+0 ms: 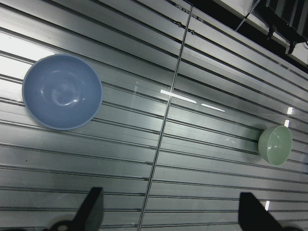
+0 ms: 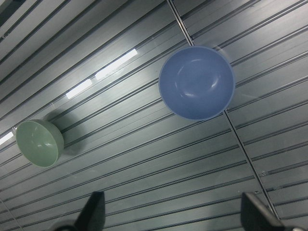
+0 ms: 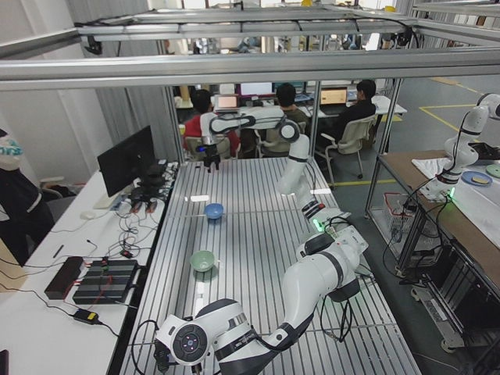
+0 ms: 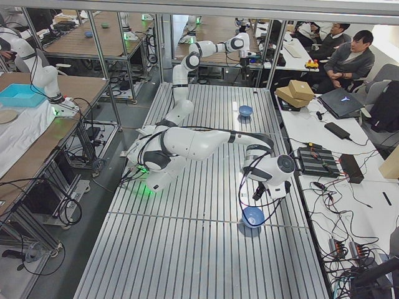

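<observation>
Two blue bowls [image 3: 213, 210] [image 1: 61, 91] [image 2: 196, 83] and a green bowl [image 3: 202, 261] [image 1: 275, 145] [image 2: 39, 142] stand apart on the slatted metal table [image 3: 250, 226]. My right gripper [image 3: 212, 166] is raised at the far end in the camera left view, above and beyond one blue bowl. My left gripper [image 3: 163, 361] is at the near end, in front of the green bowl and partly hidden by its arm. In both wrist views the dark fingertips stand wide apart at the bottom edge, with nothing between them.
A side desk [image 3: 47, 336] with monitor, power boxes and cables runs along the table. Frame rails cross overhead, and loose cables hang from the arms. The table is clear apart from bowls and arms. People sit beyond the frame.
</observation>
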